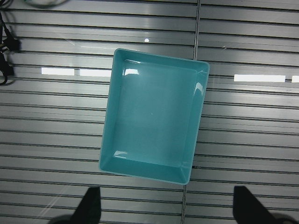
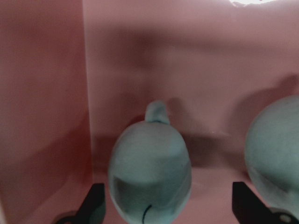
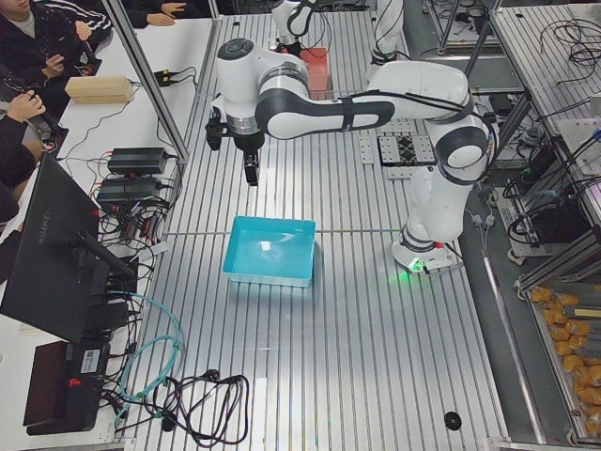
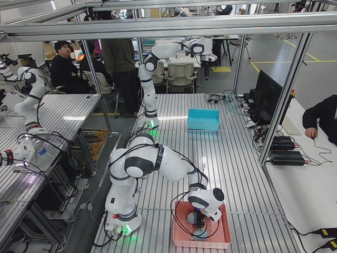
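Observation:
An empty teal bin [image 3: 269, 249] [image 1: 154, 116] lies on the slatted metal table. My left gripper [image 3: 235, 160] hangs above and behind it, open in the left wrist view with nothing between its fingers. A pink bin [image 4: 179, 240] at the other end holds pale grey-green plush objects. My right gripper is down in that bin, open, its fingertips either side of an oval plush [image 2: 149, 163] with a small stub on top. A second rounded plush [image 2: 273, 144] lies to its right, partly out of frame.
A monitor [image 3: 56, 244], power boxes and cables [image 3: 202, 404] line one side of the table. A perforated plate with a black block [image 3: 404, 150] sits beside the left arm. Bare table surrounds the teal bin. People sit beyond the frame.

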